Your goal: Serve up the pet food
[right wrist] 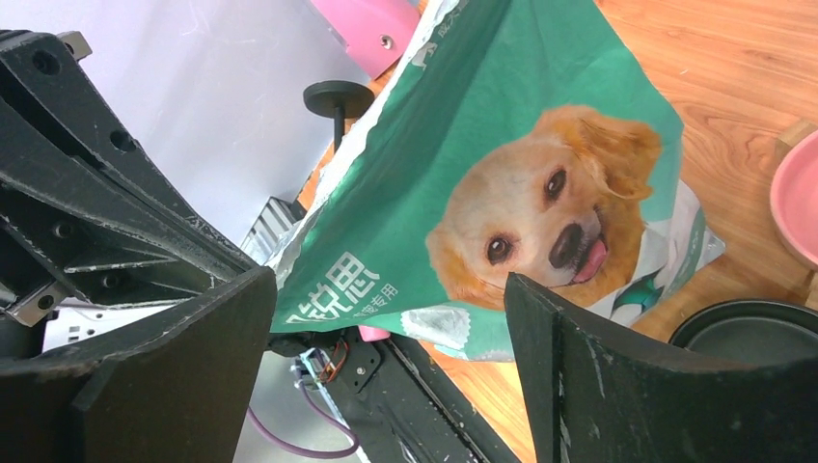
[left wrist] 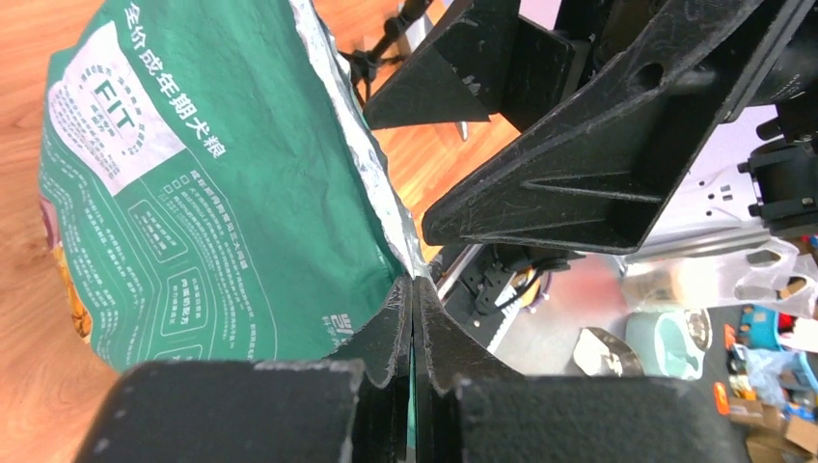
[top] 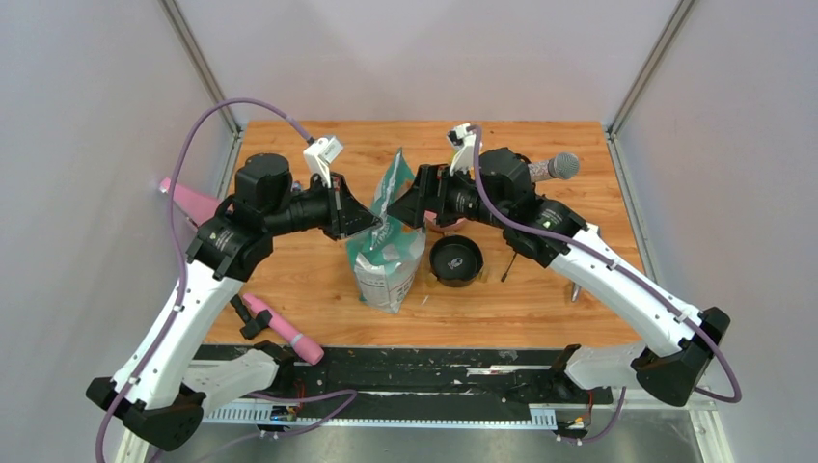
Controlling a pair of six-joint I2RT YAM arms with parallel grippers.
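A green dog food bag (top: 386, 265), printed with a puppy (right wrist: 540, 212), stands between the arms, top edge upright. My left gripper is shut on the crimped edge of the bag. My right gripper is part open beside the bag's top, on its right, fingers apart, with the bag showing beyond them. A black bowl (top: 456, 258) sits right of the bag; a pink bowl (right wrist: 801, 193) is behind it, mostly hidden in the top view.
A pink cylinder (top: 289, 328) and black fittings lie at the front left. A microphone (top: 555, 166) is at the back right. The wooden table has free room at front right.
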